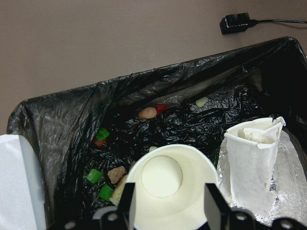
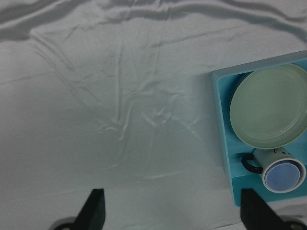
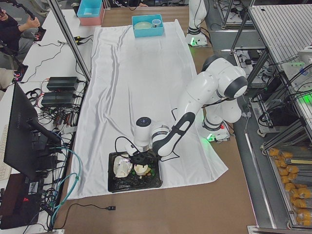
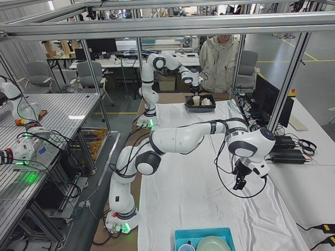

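A black tray lined with a black bag (image 3: 117,183) sits at the near end of the cloth, holding crumpled white cup-like paper (image 1: 249,163) on foil and small food scraps (image 1: 147,113). My left gripper is over it, fingers either side of a white paper cup (image 1: 168,163); whether they grip it is unclear. My right gripper (image 4: 239,183) hangs over the cloth near a blue bin (image 2: 220,124) with a green plate (image 2: 266,105) and a mug (image 2: 266,155); its fingers stand apart, nothing between them.
The white cloth (image 3: 136,73) is clear between tray and bin. A monitor (image 3: 22,136), cables and black boxes line the side table.
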